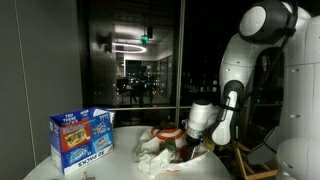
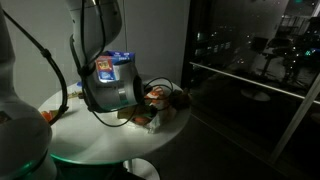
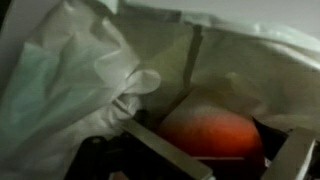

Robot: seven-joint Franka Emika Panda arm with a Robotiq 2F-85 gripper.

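In the wrist view my gripper is open, its two fingers on either side of the lower part of a rounded red-orange thing (image 3: 213,132). I cannot tell whether they touch it. A crumpled, whitish bag (image 3: 75,85) surrounds the red-orange thing at the left and behind. Seen from exterior view 1, the bag (image 1: 152,157) lies on the round white table with the gripper (image 1: 188,150) low at its right side; the fingertips are hard to make out there. Exterior view 2 shows the bag (image 2: 150,121) beyond the arm, partly hidden by cables.
A blue snack box (image 1: 83,140) stands at the table's left. Something red and white (image 1: 165,134) shows behind the bag. A wooden chair (image 1: 258,155) is beside the table at the right. The white table (image 1: 115,165) has bare room between box and bag.
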